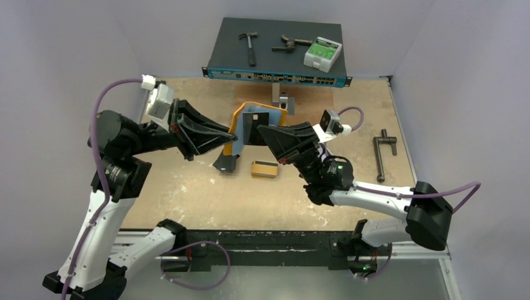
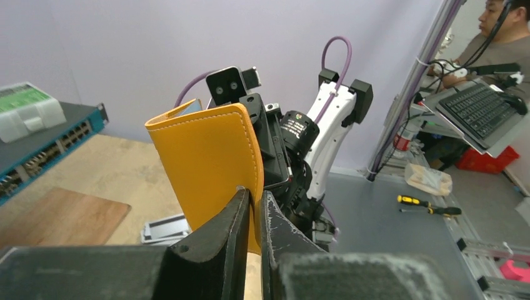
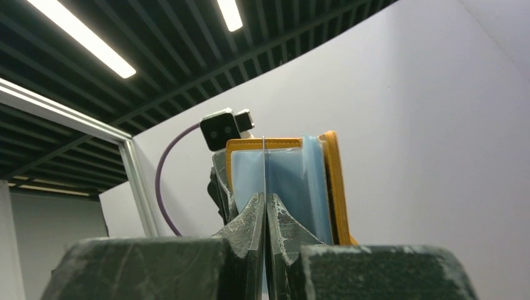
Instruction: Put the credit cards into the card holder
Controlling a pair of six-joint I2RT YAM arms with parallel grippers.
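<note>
An orange card holder with pale blue clear sleeves is held up, spread open, above the table. My left gripper is shut on one edge of it; the orange cover fills the middle of the left wrist view, pinched between the fingertips. From the right, my right gripper is shut on a black card. That card appears edge-on in the right wrist view, upright before the blue sleeves. Whether its far edge is inside a sleeve, I cannot tell.
On the table below lie a small tan block-like item and a dark object. A network switch carrying hammers and a white-green box stands at the back. A metal tool lies at right.
</note>
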